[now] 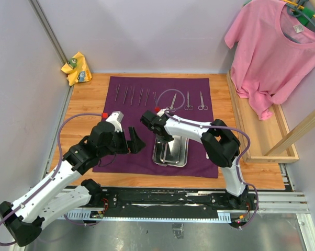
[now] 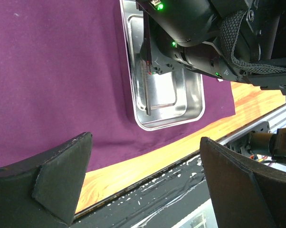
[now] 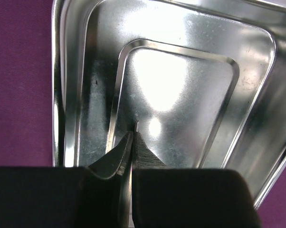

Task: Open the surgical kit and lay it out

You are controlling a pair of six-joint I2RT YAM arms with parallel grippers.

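Observation:
A steel tray (image 1: 181,158) lies on the purple cloth (image 1: 131,162), its bottom filling most of the right wrist view. My right gripper is down inside it with its fingers together; a thin metal tip shows just past them, and whether it is held cannot be told. A slim metal strip (image 2: 147,102) lies along the tray's left side in the left wrist view. My left gripper stands open and empty, left of the tray. Several tweezers (image 1: 132,94) and scissors (image 1: 201,102) lie in a row along the back of the cloth.
A wooden rack (image 1: 259,157) with a pink shirt (image 1: 265,57) stands at the right, and a yellow bag (image 1: 76,69) at the back left. The cloth around the left arm's tip is bare.

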